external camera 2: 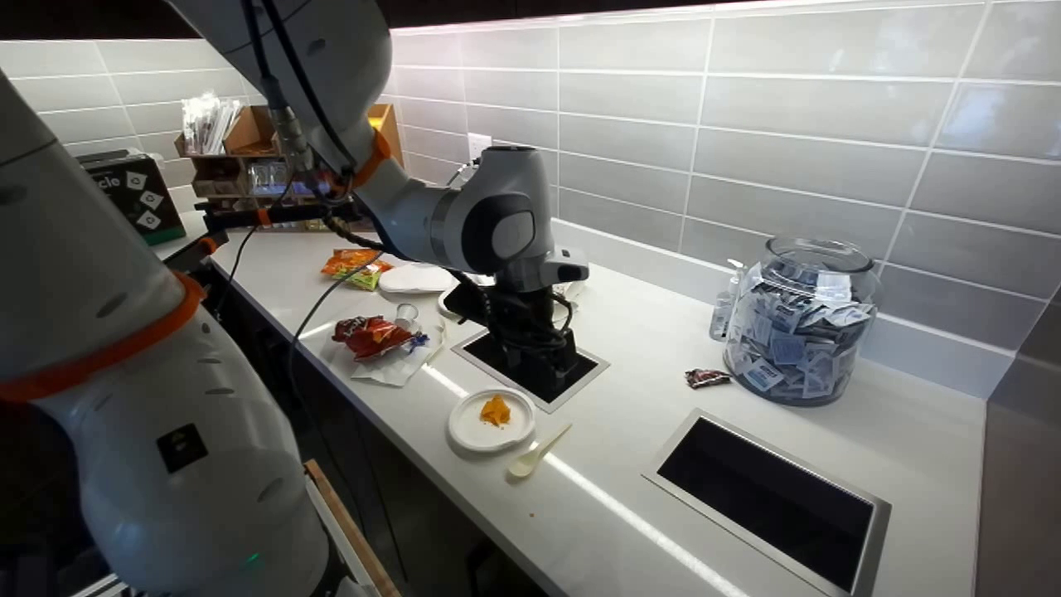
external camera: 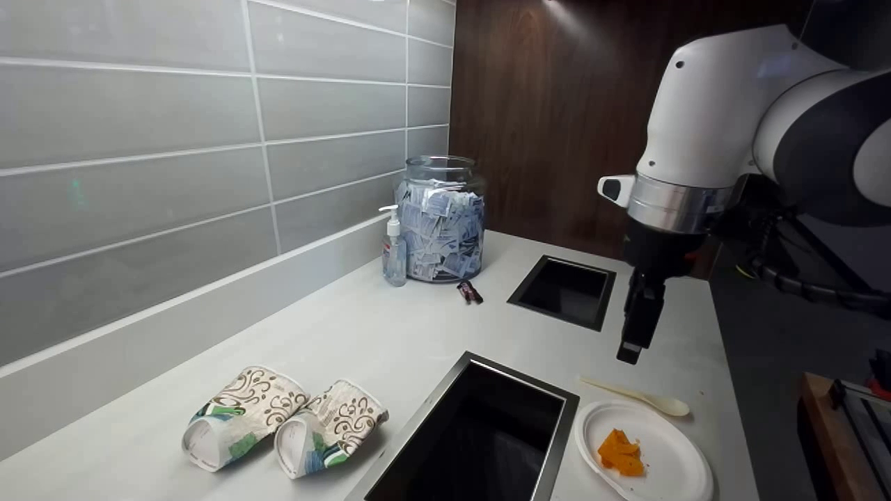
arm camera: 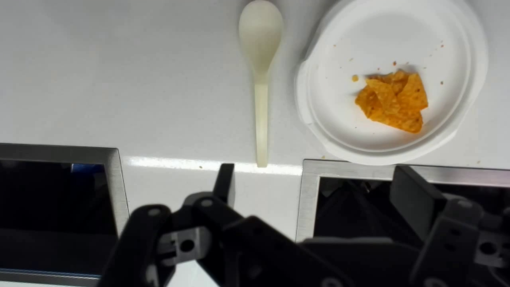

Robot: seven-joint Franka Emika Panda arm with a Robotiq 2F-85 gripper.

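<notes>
My gripper is open with nothing between its fingers; the pads stand wide apart in the wrist view. It hangs above the counter in exterior view 1. A cream plastic spoon [arm camera: 261, 86] lies flat on the counter, its handle end near my left finger [arm camera: 224, 184] in the wrist view. Beside the spoon is a white plate [arm camera: 330, 136] bearing orange chips [arm camera: 394, 100] and crumbs. In exterior view 2 the arm stands behind the plate [external camera 2: 464, 429], and the fingertips are hard to make out against the dark opening.
Two dark metal-rimmed openings [external camera: 472, 434] [external camera: 566, 292] are set in the counter. A glass jar [external camera: 443, 225] of packets, a pump bottle [external camera: 394, 255] and a small wrapper [external camera: 469, 292] stand by the wall. Two patterned paper cups [external camera: 250, 401] lie sideways. A red chip bag [external camera 2: 370, 337] rests beyond the plate.
</notes>
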